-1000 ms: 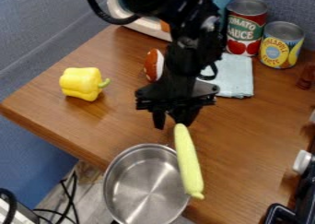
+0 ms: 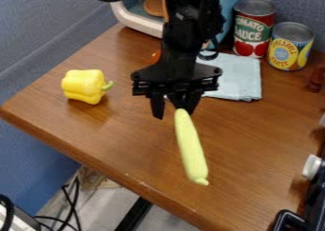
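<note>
The black gripper (image 2: 174,105) is in the middle of the camera view, pointing down over the wooden table (image 2: 114,130). Below its fingers hangs or lies a long pale yellow object (image 2: 192,151), like a corn cob or similar vegetable, its top end at the fingertips, which appear shut on it. A yellow bell pepper (image 2: 84,86) lies to the left of the gripper.
A tomato can (image 2: 252,30), a yellow can (image 2: 290,48), a small brown bottle (image 2: 315,80) and a folded cloth (image 2: 235,80) stand or lie at the back right. Black equipment with a white knob (image 2: 311,166) lines the right edge.
The gripper has risen with the yellow object's top and shifted slightly left. The steel pan seen below it earlier is no longer in view.
</note>
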